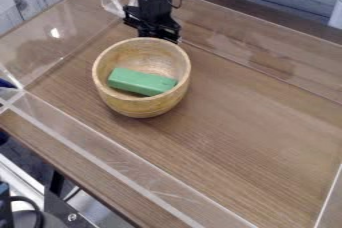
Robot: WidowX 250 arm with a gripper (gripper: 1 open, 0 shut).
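A light wooden bowl (pixel 171 96) sits on the wooden table, left of centre, holding a green rectangular block (pixel 142 82). Directly behind the bowl, at the top of the view, is my black gripper (pixel 152 30), low over the table by the bowl's far rim. Its fingers are too small and dark to see whether they are apart.
The table (pixel 254 132) is clear to the right and in front of the bowl. Behind it are a pale wall and a clear plastic piece left of the arm. Black cables lie at the lower left, off the table's edge.
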